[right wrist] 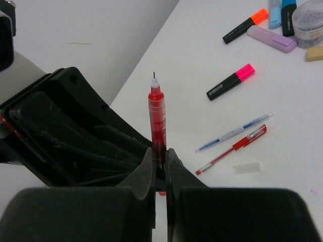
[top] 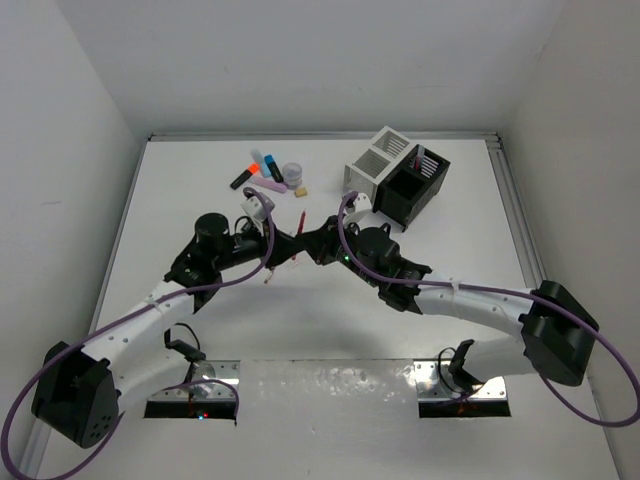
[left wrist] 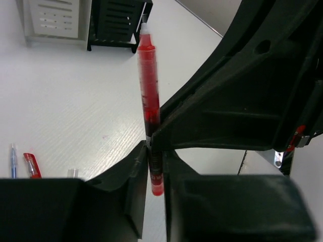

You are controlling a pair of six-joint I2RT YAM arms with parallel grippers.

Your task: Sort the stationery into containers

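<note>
A red pen [top: 301, 222] is held roughly level in the air between the two arms, its pale tip pointing to the back. In the left wrist view, my left gripper is shut on the lower part of the pen [left wrist: 149, 80]. From the other side my right gripper is also shut, with the pen [right wrist: 157, 118] between its fingertips. Both grippers meet at nearly the same height. On the table lie a pink-capped marker [right wrist: 231, 81], a blue pen [right wrist: 234, 132], a second red pen [right wrist: 232, 149] and a clear whitish strip [right wrist: 247, 168].
White [top: 368, 163] and black [top: 405, 190] containers stand at the back right, the black one holding a reddish item. Toward the back lie an orange-tipped marker [top: 243, 176], a purple highlighter [top: 268, 184], other markers, a clear round tub [top: 292, 173] and a tan block [top: 301, 191].
</note>
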